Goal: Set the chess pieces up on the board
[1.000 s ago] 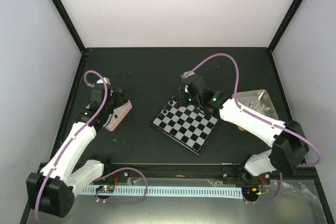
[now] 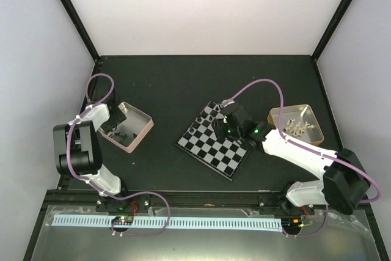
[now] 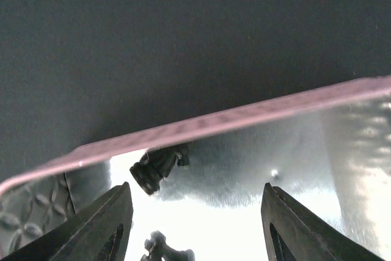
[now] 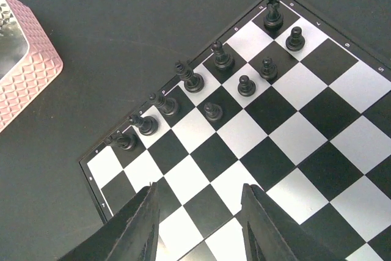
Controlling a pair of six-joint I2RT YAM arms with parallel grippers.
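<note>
My left gripper hangs open over the pink-rimmed bin [image 2: 142, 137] at the left, nothing between its fingers. Inside, a dark piece [image 3: 153, 169] lies on its side, with another at the lower edge of the left wrist view. My right gripper is open and empty above the chessboard [image 4: 311, 194], where several black pieces [image 4: 223, 59] stand in rows at one end. The top view shows the right arm covering part of the board.
A second bin [image 2: 311, 132] with loose white pieces sits at the right. The dark table [image 2: 165, 77] is clear between the left bin and board and toward the back.
My left arm has pulled back leftward over the left bin, its elbow swinging up. The right arm has shifted right and toward the front over the board.
</note>
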